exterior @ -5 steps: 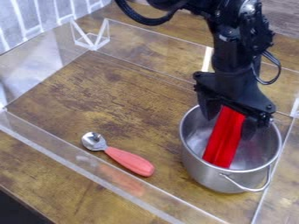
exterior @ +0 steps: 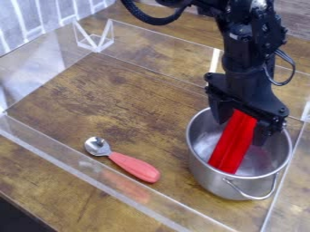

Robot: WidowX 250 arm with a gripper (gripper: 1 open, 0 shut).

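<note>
A metal pot (exterior: pixel 255 186) with a wire handle sits at the right of the table. Inside it a long red block (exterior: pixel 230 149) leans toward the back. My black gripper (exterior: pixel 242 111) is over the pot's back part, at the red block's upper end; whether its fingers grip the block is hard to tell. A spoon with a pink handle (exterior: pixel 133 166) lies on the wooden table left of the pot.
Clear plastic walls (exterior: pixel 72 181) border the table (exterior: pixel 85 113). A clear plastic corner brace stands at the back left. The middle and left of the table are clear except for the spoon and the corner brace.
My gripper has shifted very slightly around the top of the red block; the pot and spoon stay in place.
</note>
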